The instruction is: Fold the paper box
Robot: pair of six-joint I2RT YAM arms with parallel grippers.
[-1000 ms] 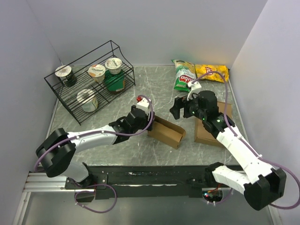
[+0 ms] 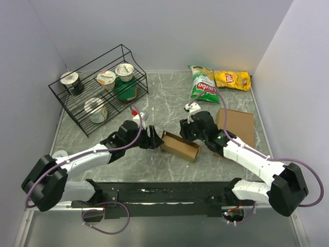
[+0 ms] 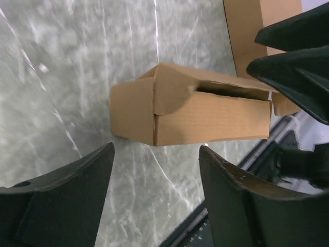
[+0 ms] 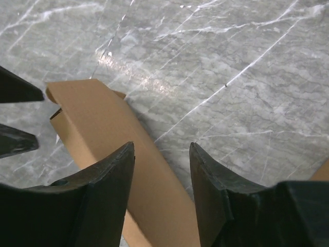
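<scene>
A partly folded brown cardboard box (image 2: 180, 149) lies at the middle of the marble counter, a flap along its top. My left gripper (image 2: 154, 140) stands part open at its left end; in the left wrist view the box (image 3: 211, 118) lies just beyond the fingertips, with nothing between them. My right gripper (image 2: 186, 128) is over the box's back side, fingers apart; in the right wrist view the box's long panel (image 4: 118, 128) passes under its left finger, and the other gripper's dark fingertips show at the left edge.
A flat cardboard piece (image 2: 239, 123) lies at the right. A wire rack (image 2: 82, 113) with tubs stands back left, a green bag (image 2: 204, 85) and a yellow bag (image 2: 232, 78) at the back. The front left counter is fairly clear.
My left gripper has moved toward the front and slightly leftward at the box's end. My right gripper has moved left and lower over the box, which has shifted slightly leftward.
</scene>
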